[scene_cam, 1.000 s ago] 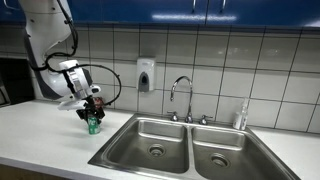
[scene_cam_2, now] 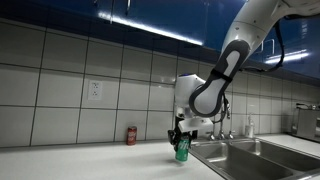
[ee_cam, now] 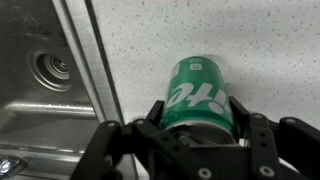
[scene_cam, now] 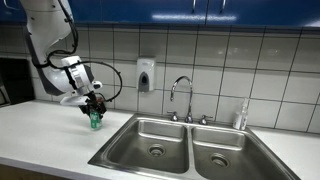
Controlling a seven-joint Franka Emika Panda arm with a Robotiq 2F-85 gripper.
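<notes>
A green can with white lettering (ee_cam: 197, 90) is held upright or nearly so, and my gripper (scene_cam: 95, 111) is shut on it from above. Dark fingers (ee_cam: 156, 113) flank the can's near end in the wrist view. The same green can (scene_cam: 96, 121) shows below the arm at the left of the sink, seeming slightly above the white counter (scene_cam: 50, 143). From the second exterior view, the green can (scene_cam_2: 182, 153) hangs under the white arm near the sink's edge.
A red can (scene_cam_2: 131, 136) stands farther back on the counter. The double steel sink (scene_cam: 188, 137) with its tall faucet (scene_cam: 174, 92) lies to the right. A clear bottle (scene_cam: 241, 115) stands behind it. The counter's left part is bare.
The gripper and the green can have risen a little and shifted slightly to the right over the last second.
</notes>
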